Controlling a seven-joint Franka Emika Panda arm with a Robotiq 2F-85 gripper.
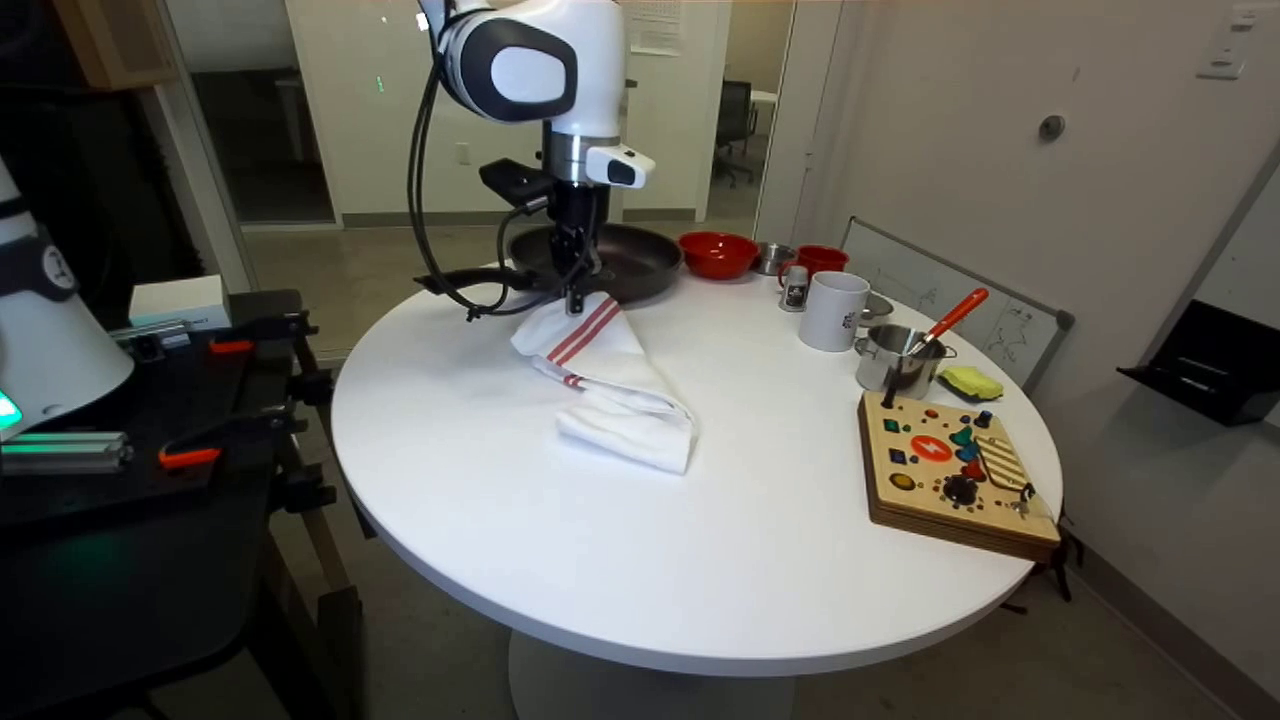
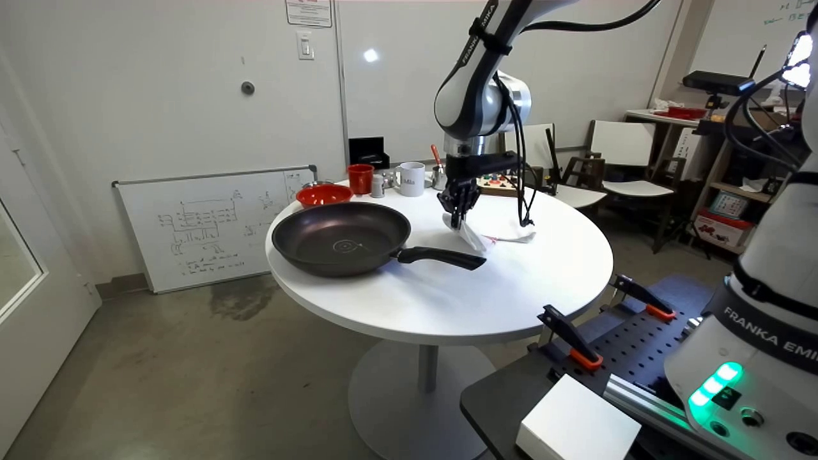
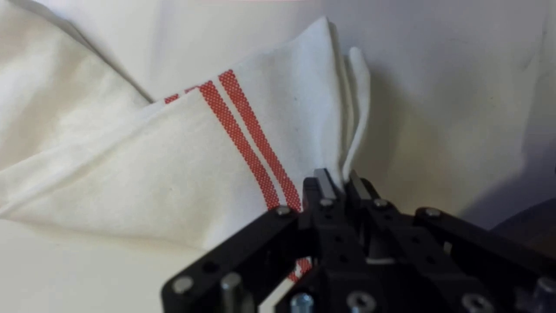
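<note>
A white towel with red stripes lies folded and crumpled on the round white table. My gripper is at the towel's far end, shut on its edge, which rises slightly from the tabletop. Close up in the wrist view, the folded edge of the towel runs in between the gripper's two dark fingertips. From the other side, in exterior view 2, the gripper stands beyond the pan's handle, with part of the towel hanging from it. The near part of the towel rests on the table.
Close behind the gripper sits a dark frying pan, its handle reaching over the table. A red bowl, white mug, steel pot, yellow sponge and wooden button board line the right side. The table's front is clear.
</note>
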